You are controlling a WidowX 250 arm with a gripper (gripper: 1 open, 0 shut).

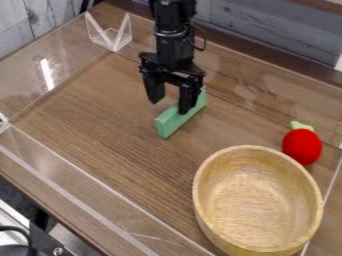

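Observation:
My gripper (170, 88) hangs at the upper middle of the camera view, open, its two black fingers on either side over a green bar (174, 121). The bar lies diagonally on the wooden table (94, 140), its upper part partly hidden by the gripper.
A large pale yellow bowl (255, 205) fills the lower right. A red tomato-like object (302, 147) with a light green top is at the right. Transparent brackets sit near the left edge and upper left. The table's left and lower middle are clear.

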